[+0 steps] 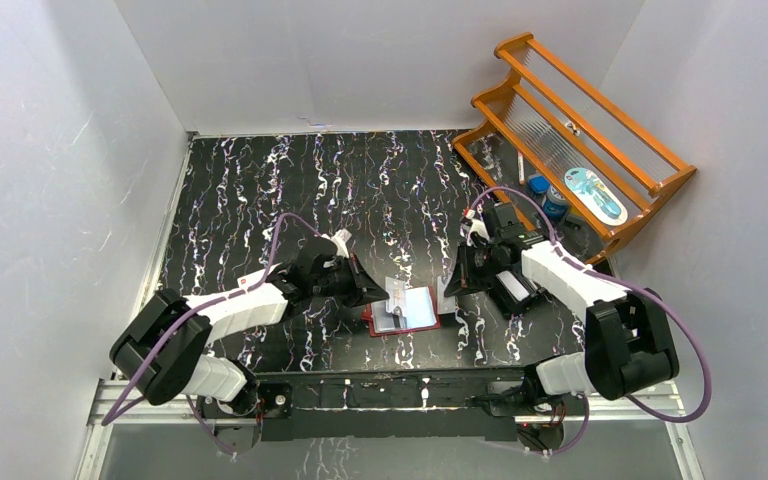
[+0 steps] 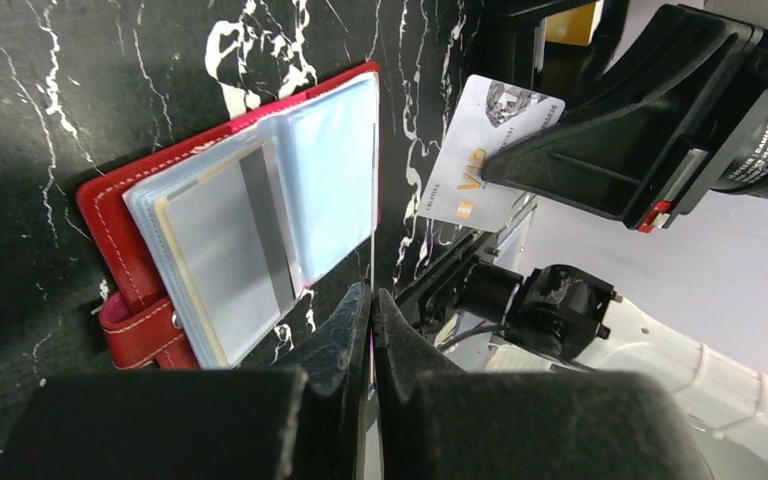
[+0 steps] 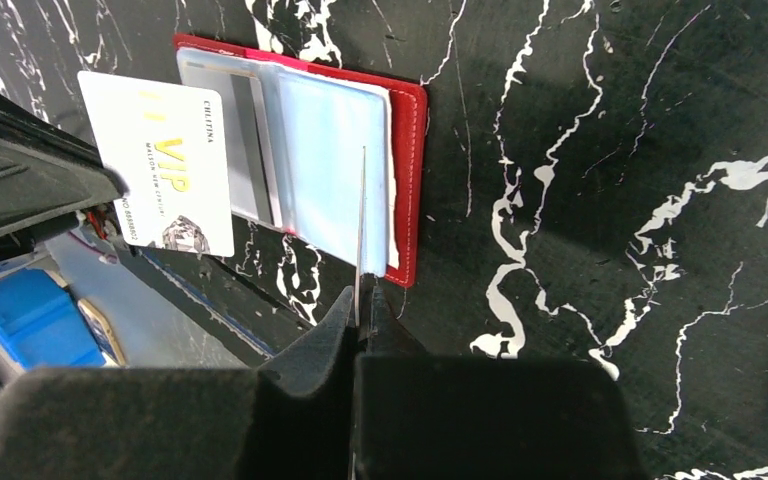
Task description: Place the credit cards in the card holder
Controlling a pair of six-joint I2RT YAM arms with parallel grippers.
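Observation:
The red card holder (image 1: 432, 323) lies open on the dark table, its clear sleeves facing up. My left gripper (image 1: 385, 295) is shut on a white VIP card, held tilted above the holder's left side; its thin edge shows in the left wrist view. Shut on a second white VIP card (image 2: 490, 150), my right gripper (image 1: 448, 294) is by the holder's right edge. That card appears edge-on over the light-blue sleeve (image 3: 330, 160) in the right wrist view. Neither card is visibly inside a sleeve, though exact contact cannot be told.
A wooden rack (image 1: 580, 140) with blue jars (image 1: 554, 205) stands at the back right. Beneath the right arm sits a black box (image 1: 513, 290). Behind the holder the marbled table (image 1: 360, 185) is clear.

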